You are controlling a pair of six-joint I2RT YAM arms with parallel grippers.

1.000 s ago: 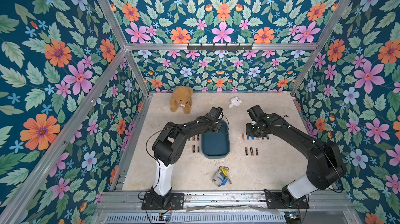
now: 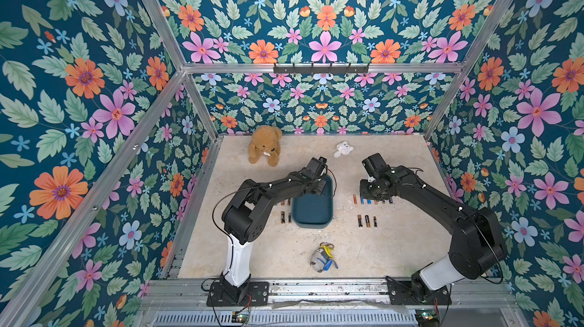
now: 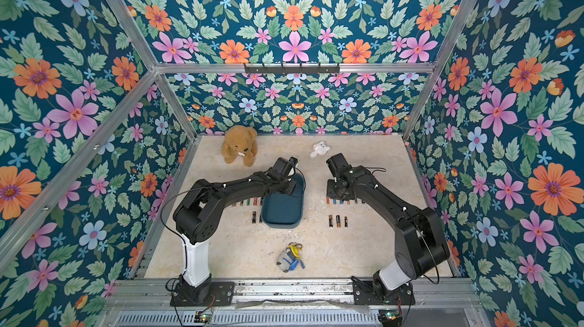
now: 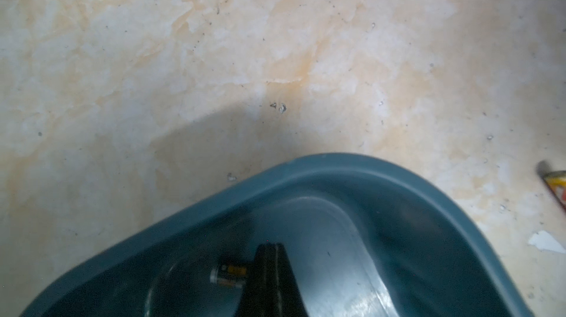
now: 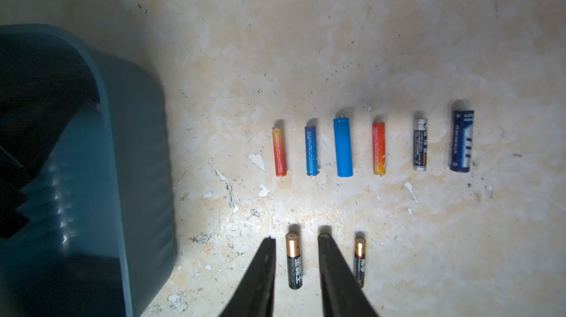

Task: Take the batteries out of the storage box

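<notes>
The blue-grey storage box [image 2: 313, 216] stands mid-table. My left gripper reaches into its far part, fingers shut together. Just left of those fingers, a battery [image 4: 228, 274] lies on the box floor, partly hidden behind them; nothing shows gripped. My right gripper is right of the box, its fingers apart. Between its fingers in the view appears a copper-topped battery [image 5: 293, 264] lying on the table, and a dark battery [image 5: 325, 232] is mostly covered by the right finger. A row with a bright blue battery [image 5: 343, 147] lies beyond. Left of the box are more batteries [image 2: 282, 217].
A toy with blue and yellow parts [image 2: 323, 257] lies in front of the box. Toward the back sit a brown teddy bear [image 2: 265, 145] and a small white plush [image 2: 343, 148]. Bare table [image 2: 401, 245] shows at the front right.
The box has shifted slightly left and back since one second ago. My left arm has moved a little with it. The right arm has hardly moved, and the table batteries look unchanged.
</notes>
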